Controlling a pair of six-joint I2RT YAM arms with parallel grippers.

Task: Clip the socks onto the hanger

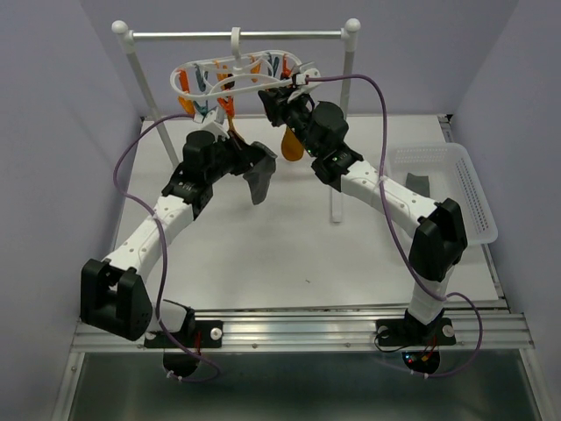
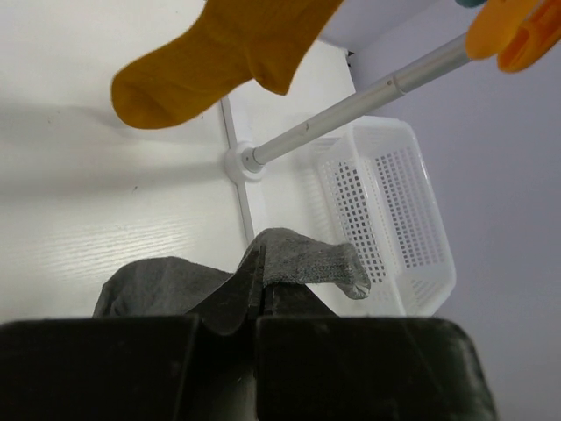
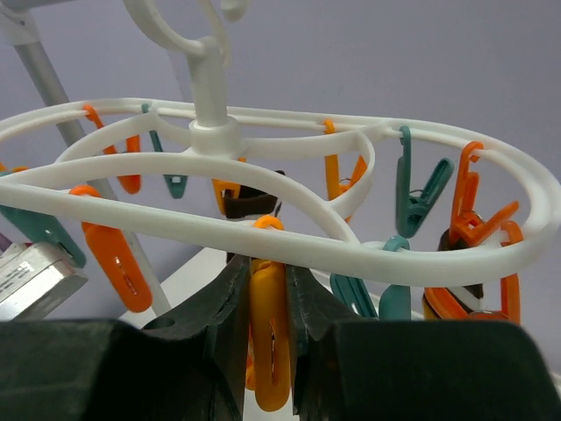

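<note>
In the top view a grey sock [image 1: 259, 181] hangs below the hanger, its upper part in my left gripper [image 1: 249, 158]. The left wrist view has that gripper shut on the grey sock [image 2: 308, 260], with cloth sticking out on both sides. My right gripper is shut on an orange clip [image 3: 270, 303] at the near rim of the white oval hanger [image 3: 175, 223]. A mustard sock [image 2: 223, 57] hangs apart from the grey one; its top is out of frame there. Other clips hang round the hanger, among them a teal clip [image 3: 421, 189].
The hanger hangs from a white rack bar [image 1: 298, 35], with a rack post [image 2: 355, 107] on the right. Farther right stands a white basket [image 1: 485, 235] with another grey sock [image 1: 418, 185] inside. The middle of the table [image 1: 254, 254] is clear.
</note>
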